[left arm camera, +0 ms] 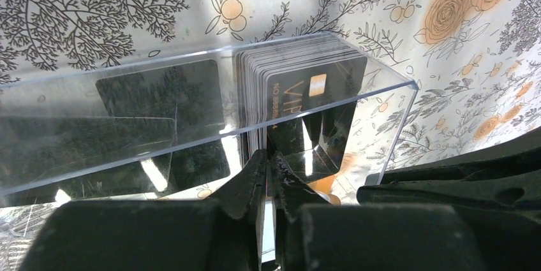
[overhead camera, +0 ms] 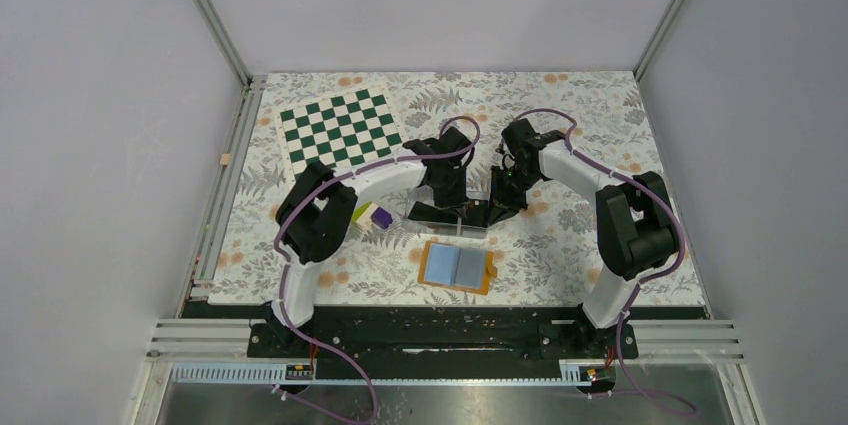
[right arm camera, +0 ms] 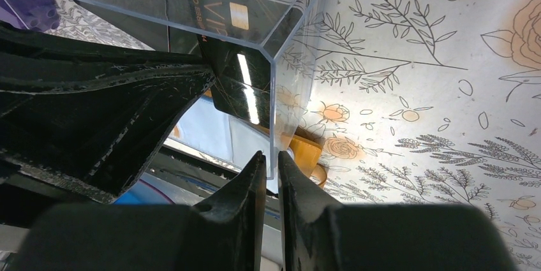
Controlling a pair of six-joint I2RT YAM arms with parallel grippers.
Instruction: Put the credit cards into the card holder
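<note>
Black credit cards with gold VIP lettering [left arm camera: 319,86] stand stacked in the right part of a clear box [left arm camera: 367,95]. More dark cards [left arm camera: 191,92] lie in its left part. At the near edge of the VIP stack, my left gripper has its fingertips close together with a narrow gap; whether a card is between them is unclear. My right gripper is shut on the box's clear corner wall. In the top view the open card holder [overhead camera: 455,266], with blue and grey pockets and orange edges, lies below the box.
A green-and-white checkered board [overhead camera: 340,130] lies at the back left. Beside the box on its left is a small purple and yellow object [overhead camera: 373,215]. The right side of the patterned cloth is mostly clear.
</note>
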